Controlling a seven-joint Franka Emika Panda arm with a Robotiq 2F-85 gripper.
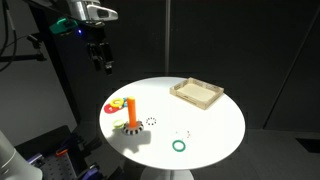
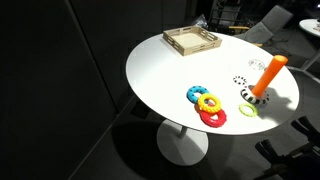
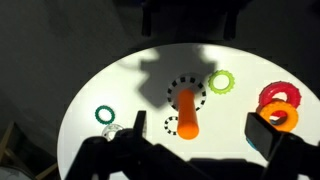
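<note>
An orange post rises upright from the white round table, with a black-and-white ring around its foot. Close to the post lies a yellow-green ring. Beyond that ring, red, yellow-orange and blue rings lie together, partly overlapping. A smaller patterned ring rests flat near the post, and a dark green ring lies apart toward the table's near edge. High above the table's left side, my gripper is open and empty. From the wrist, its fingers frame the post's area from above.
A shallow wooden tray stands at the back of the white table. Faint clear rings lie on the front right part. Much of the tabletop's middle is bare.
</note>
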